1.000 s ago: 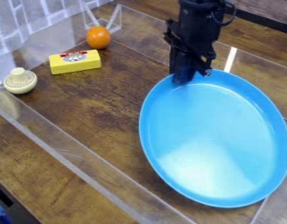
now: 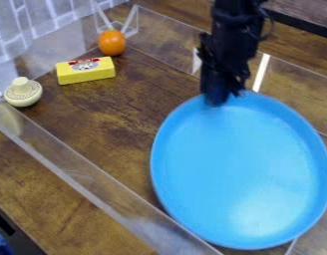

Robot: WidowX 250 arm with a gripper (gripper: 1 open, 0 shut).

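My black gripper (image 2: 219,92) reaches down from the top centre to the upper left rim of a large blue oval tray (image 2: 239,174), which fills the lower right of the view. The gripper is dark and blurred, so I cannot tell how its fingers stand or whether they touch the rim.
An orange ball (image 2: 111,42), a yellow block (image 2: 85,70) with a red and white print and a white mushroom-like object (image 2: 24,92) lie at the upper left. Bare wooden table is left of the tray. Clear plastic edges run along the left and back.
The tray has moved slightly down and left, and now sits lower in the view. My gripper has shifted a little and looks more blurred.
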